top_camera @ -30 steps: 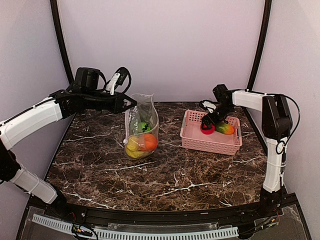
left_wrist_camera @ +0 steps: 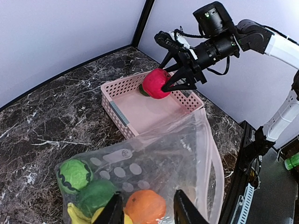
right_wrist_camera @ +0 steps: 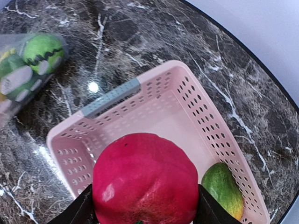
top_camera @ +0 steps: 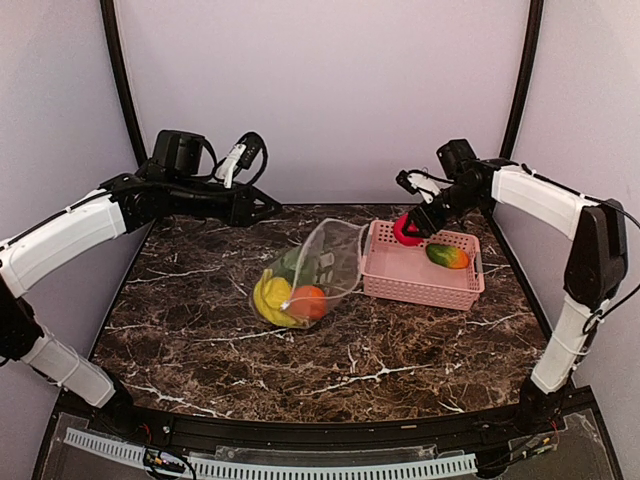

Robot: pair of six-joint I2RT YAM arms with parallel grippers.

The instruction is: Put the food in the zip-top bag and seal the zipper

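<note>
The clear zip top bag [top_camera: 335, 250] leans over to the right, its mouth against the pink basket's left side. Inside it show yellow bananas [top_camera: 270, 296], an orange [top_camera: 308, 302] and a green round food [left_wrist_camera: 74, 176]. Behind the bag, my left gripper [top_camera: 268, 210] is open and apart from it; in the left wrist view no film is between its fingers. Above the basket, my right gripper [top_camera: 418, 222] is shut on a red round food [right_wrist_camera: 145, 179]. A green and orange mango [top_camera: 447, 256] lies in the basket's right part.
The pink basket [top_camera: 420, 290] stands on the dark marbled table right of the bag. Bare table [top_camera: 190, 310] stretches to the left and in front.
The bag, upright before, has tipped over to the right, and my left gripper's fingers have opened. My right gripper has raised the red food from the basket floor.
</note>
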